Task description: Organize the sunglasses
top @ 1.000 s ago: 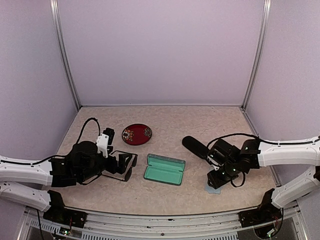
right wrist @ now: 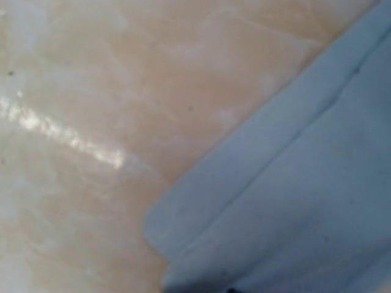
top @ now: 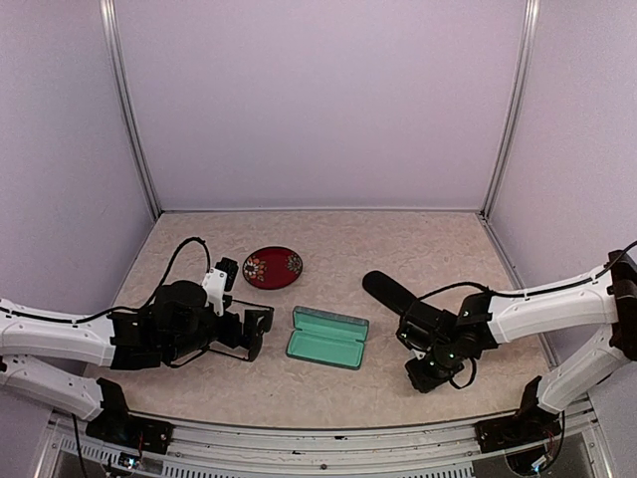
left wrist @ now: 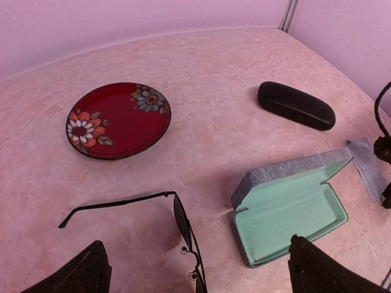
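Observation:
The sunglasses (left wrist: 181, 218) lie on the table with dark lenses and thin black temples, one temple stretching left in the left wrist view. My left gripper is open above them, its dark fingers (left wrist: 79, 273) well apart with nothing held. From the top, that gripper (top: 251, 329) partly covers the sunglasses (top: 256, 349). A grey case with green lining (top: 326, 349) stands open and empty at the centre. The blue-grey cloth (right wrist: 275, 195) fills the right of the right wrist view. Over it is my right gripper (top: 422, 376), hiding it from the top; whether the gripper is open or shut does not show.
A closed black case (top: 386, 290) lies behind the right gripper, partly covered by that arm in the top view. A red flowered plate (top: 273, 267) sits at the back left. The table is clear behind the green-lined case.
The right gripper has moved slightly left and toward the front, covering the cloth that showed beneath it. The left gripper has shifted a little right over the sunglasses.

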